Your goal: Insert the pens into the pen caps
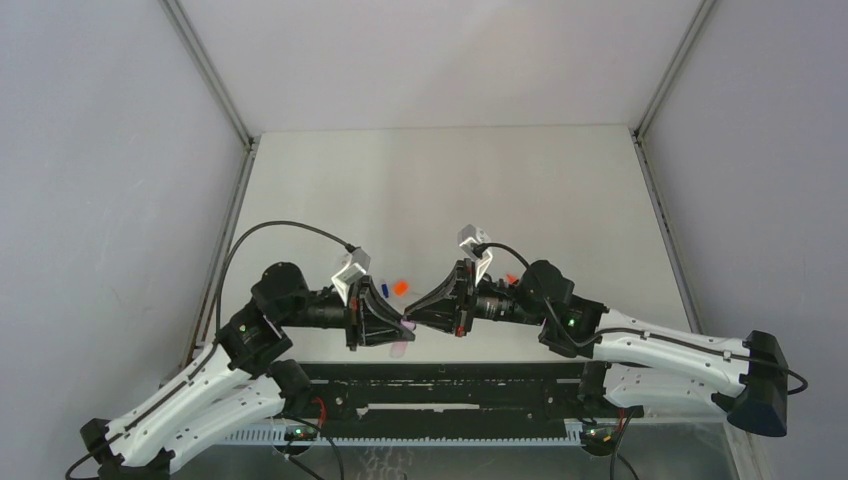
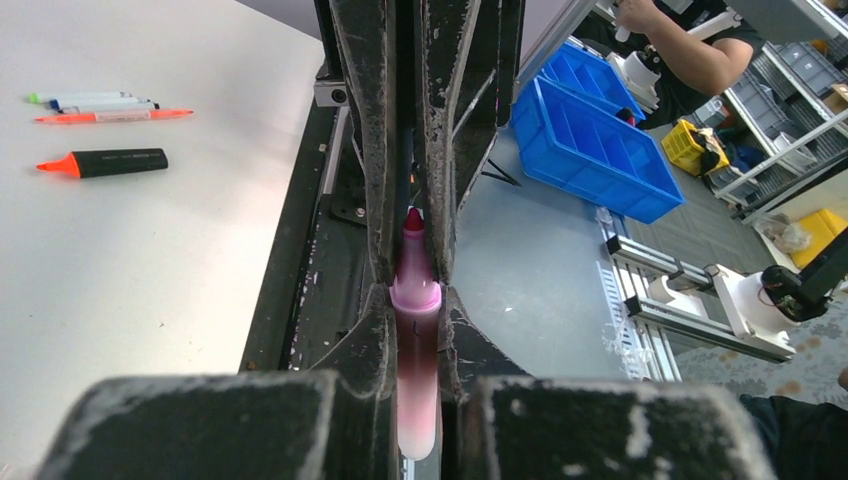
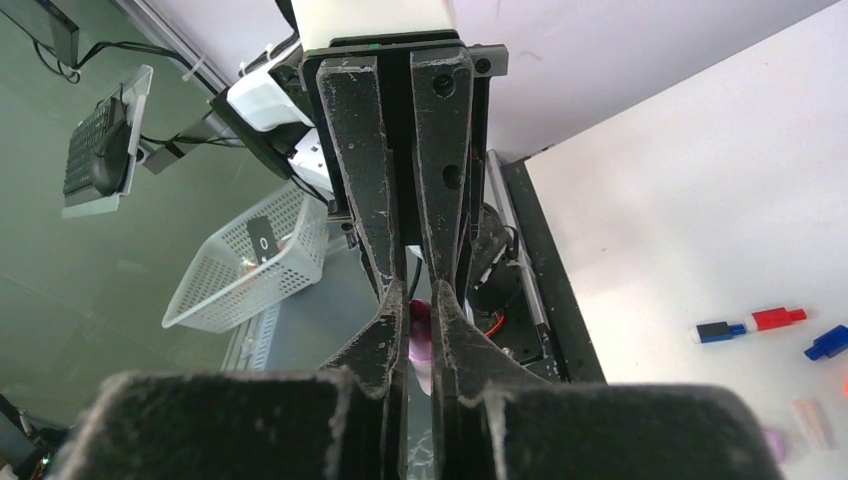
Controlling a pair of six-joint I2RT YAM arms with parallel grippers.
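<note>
A pink pen [image 2: 416,360] with a darker tip is held upright between the fingers of my left gripper. My right gripper meets it tip to tip from the right, its fingers closed around or just at the pink tip, partly hidden. On the table lie an orange-and-black marker [image 2: 120,162], an orange pen [image 2: 110,116], green and blue pens [image 2: 60,98], a red-and-blue capped piece [image 3: 775,319], a blue cap [image 3: 827,342] and a pale pink piece [image 3: 812,422].
The white table [image 1: 440,180] is clear at the back. A dark rail runs along its front edge. Blue bins [image 2: 590,150] and a white basket [image 3: 240,275] sit beyond the table.
</note>
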